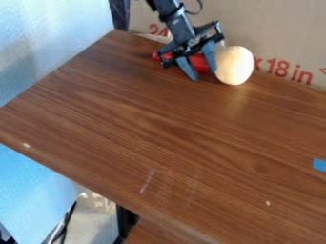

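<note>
My gripper (199, 69) is at the back of the wooden table (152, 143), angled down over a red object (165, 57) that looks like a rolling pin lying on its side. Its fingers come down around the red object's right part, just left of a cream, egg-shaped object (234, 65). The fingers look apart; whether they touch the red object is hard to tell.
A cardboard panel (287, 38) with red printing backs the table. A blue tape piece (318, 164) sits at the right edge. The front and middle of the tabletop are clear; blue padded material (38, 48) lies beyond the left edge.
</note>
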